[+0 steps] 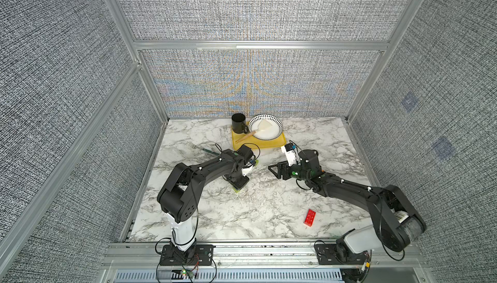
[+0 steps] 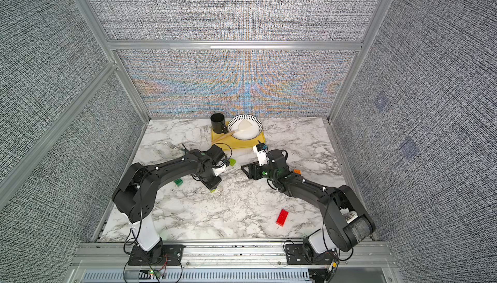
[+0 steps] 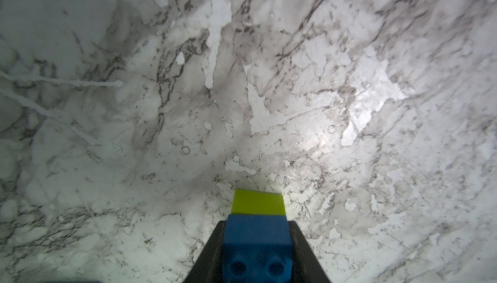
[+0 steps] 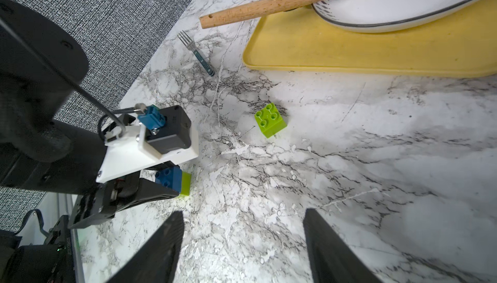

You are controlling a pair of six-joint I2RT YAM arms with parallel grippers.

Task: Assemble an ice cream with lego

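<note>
My left gripper (image 1: 239, 182) is shut on a blue brick (image 3: 257, 241), which fills the space between its fingers. A lime brick rests on the tabletop just beneath the blue one; in the right wrist view the pair shows side by side. My right gripper stands open and empty above the table, to the right of the left one. One loose lime brick (image 4: 269, 120) rests studs up beyond both grippers. Near the front right lies a red brick (image 1: 309, 217). A dark green brick (image 2: 178, 182) and an orange brick (image 2: 296, 171) flank the arms.
At the back a yellow tray (image 4: 331, 50) carries a patterned plate (image 1: 265, 135) with a wooden-handled spatula (image 4: 269, 10) across it. A black mug (image 1: 238, 123) stands beside the plate. A fork (image 4: 196, 53) lies back left. Front-centre tabletop is bare.
</note>
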